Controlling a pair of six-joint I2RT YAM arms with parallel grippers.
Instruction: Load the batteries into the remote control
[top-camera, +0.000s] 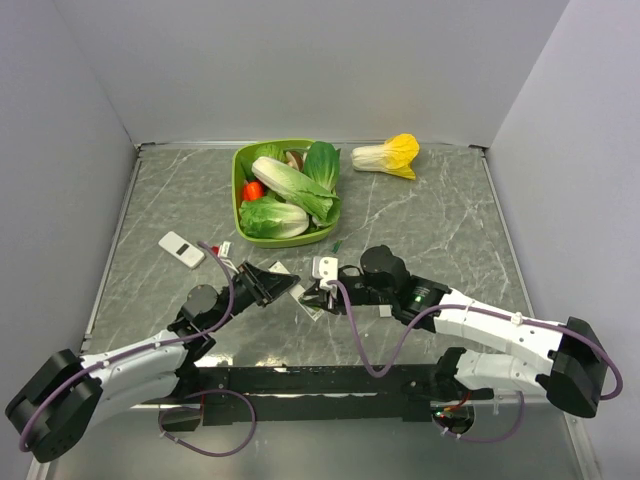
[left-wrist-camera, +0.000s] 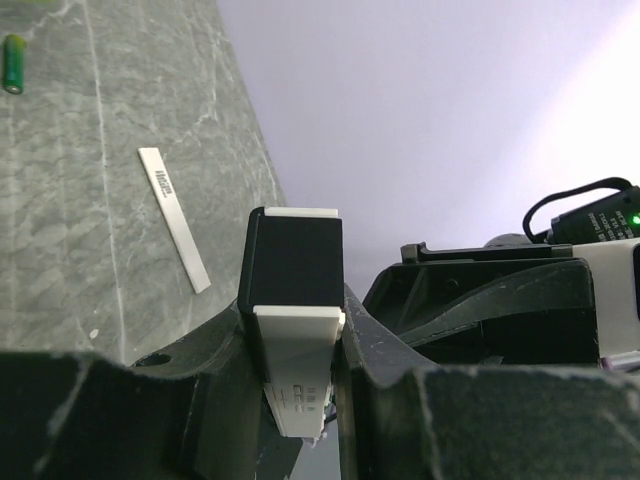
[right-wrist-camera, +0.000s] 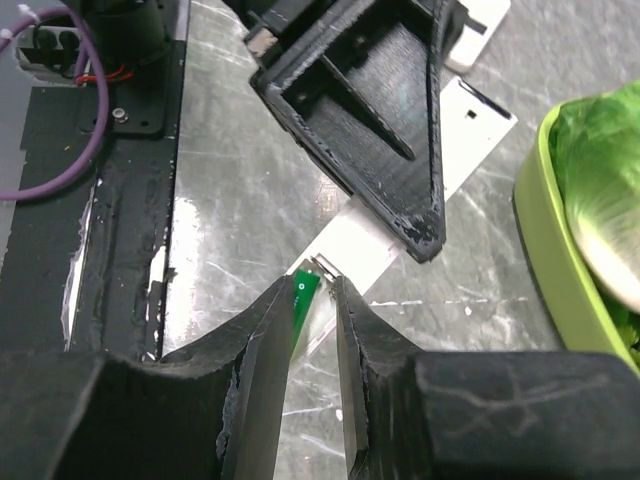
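Note:
A white remote (top-camera: 311, 308) is held above the table, my left gripper (top-camera: 288, 288) shut on its middle. The left wrist view shows that remote (left-wrist-camera: 297, 360) end-on between the fingers. In the right wrist view, a green battery (right-wrist-camera: 304, 298) lies at the near end of the remote (right-wrist-camera: 352, 245), beside small metal contacts (right-wrist-camera: 325, 268). My right gripper is partly open around that end, the battery close to its left fingertip. How deep the battery sits is hidden by the fingers. Another green battery (left-wrist-camera: 13, 65) lies on the table.
A flat white strip (left-wrist-camera: 175, 220) lies on the table. Another white device (top-camera: 181, 250) rests at the left. Behind the arms stands a green basket (top-camera: 238, 200) of vegetables, with a yellow-wrapped cabbage (top-camera: 388, 157) at the back. The right side of the table is mostly clear.

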